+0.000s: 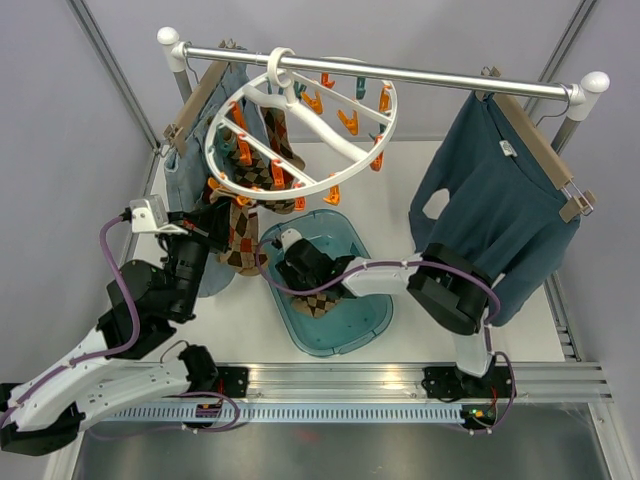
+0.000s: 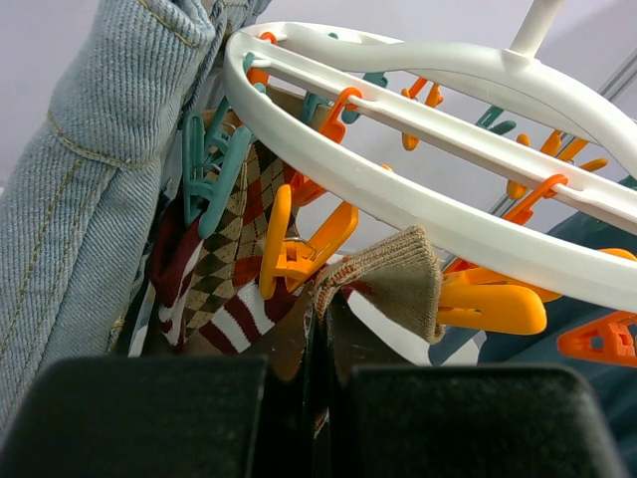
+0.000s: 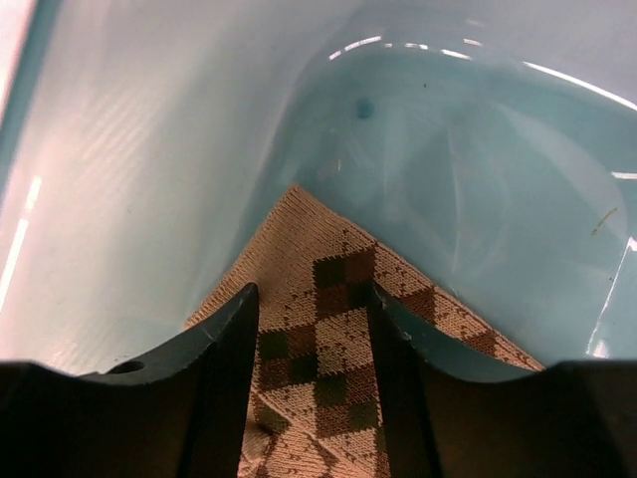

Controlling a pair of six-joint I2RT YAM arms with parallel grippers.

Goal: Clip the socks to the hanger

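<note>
My left gripper is shut on a checkered sock (image 2: 393, 274), whose tan cuff sticks up above the fingers, right under the white round hanger (image 2: 343, 174). An orange clip (image 2: 493, 302) sits against the cuff; I cannot tell whether it grips the cloth. Other checkered socks (image 2: 234, 239) hang behind, near a teal clip (image 2: 214, 169). Inside the bin (image 1: 350, 325) lies another brown checkered sock (image 3: 318, 329). My right gripper stands open over it, one finger on each side of the cloth, with the sock's tan end reaching beyond the fingertips.
Jeans (image 2: 85, 189) hang close on the left of the hanger. A dark teal top hangs at the right, beside the right arm. A metal rail (image 1: 400, 73) crosses above. Bare white floor (image 1: 400, 170) lies behind the bin.
</note>
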